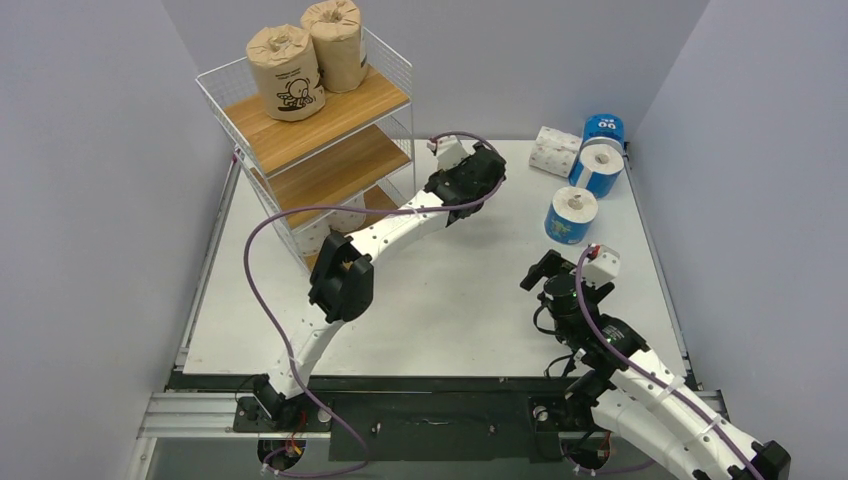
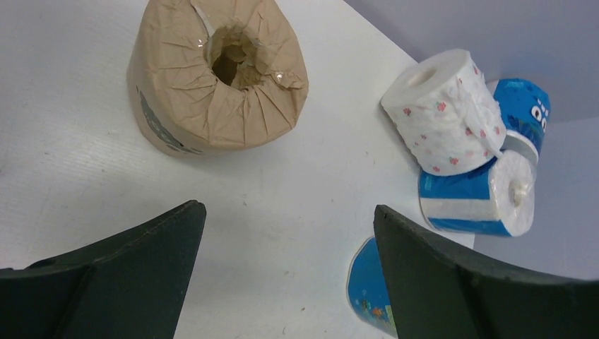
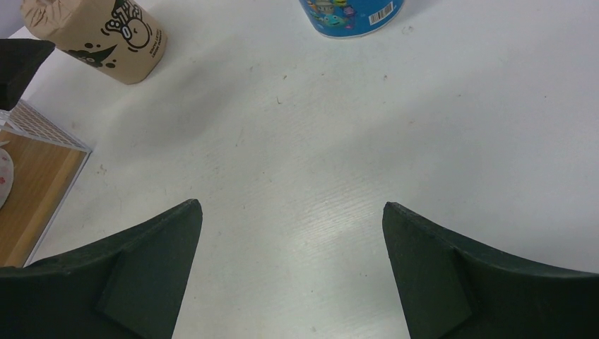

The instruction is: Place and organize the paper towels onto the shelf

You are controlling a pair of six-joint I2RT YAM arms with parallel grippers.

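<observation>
Two brown-wrapped rolls (image 1: 287,75) stand on the top tier of the wire shelf (image 1: 340,118). A third brown roll (image 2: 219,78) stands on the table, ahead of my left gripper, which is open with nothing between its fingers; the arm hides this roll in the top view. Floral white rolls (image 1: 350,215) sit on the bottom tier, partly covered by the left arm. My right gripper is open and empty above bare table. Blue-wrapped rolls (image 1: 572,215) and a floral white roll (image 1: 556,151) are at the table's back right.
The middle tier (image 1: 338,172) of the shelf looks empty where visible. Grey walls (image 1: 770,200) close in the sides and back. Much of the table's middle (image 1: 450,310) is clear. A purple cable (image 1: 262,285) loops loosely along the left arm.
</observation>
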